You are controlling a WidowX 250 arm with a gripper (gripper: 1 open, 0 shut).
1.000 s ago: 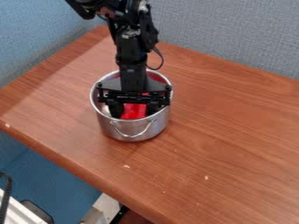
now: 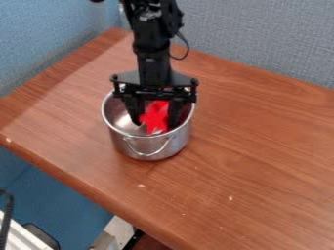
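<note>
The black gripper (image 2: 155, 109) points down into a metal pot (image 2: 146, 146) that has a wire handle on its front. A red object (image 2: 156, 116) shows inside the pot, between or behind the gripper's fingers. Whether the fingers are closed on it is hard to tell, as the fingertips are partly hidden by the pot.
The wooden table (image 2: 255, 156) is clear to the right and in front. Its left edge runs close to the pot, with a blue floor below and some white and dark items at the lower left. Grey-blue padded walls stand behind.
The arm has straightened and risen, with the gripper's body higher over the pot than before. The pot stands in about the same place.
</note>
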